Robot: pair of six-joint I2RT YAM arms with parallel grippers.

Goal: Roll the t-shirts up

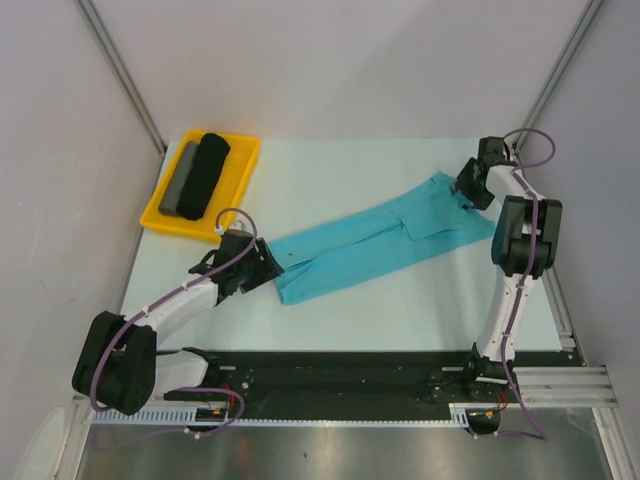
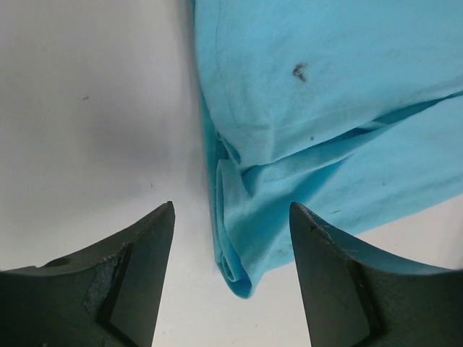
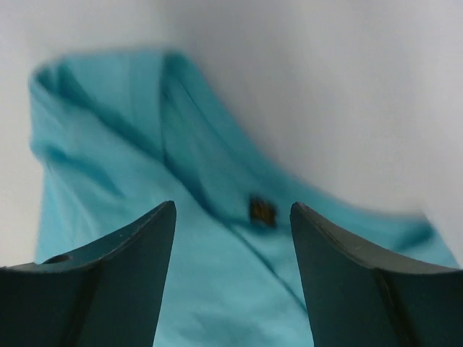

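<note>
A turquoise t-shirt (image 1: 375,245), folded into a long strip, lies slantwise across the white table, its right end farther back. A fold runs along its length, and its left end shows loose layers in the left wrist view (image 2: 249,210). My left gripper (image 1: 272,268) is at that left end, open, with the cloth beyond its parted fingertips. Over the right end my right gripper (image 1: 468,193) is open too; in the right wrist view the shirt (image 3: 239,253) spreads blurred beneath the fingers, with a small dark mark near the right fingertip.
A yellow tray (image 1: 243,180) at the back left holds a black roll (image 1: 204,175) and a grey roll (image 1: 180,178). White table shows bare behind and in front of the shirt. Walls stand close on both sides.
</note>
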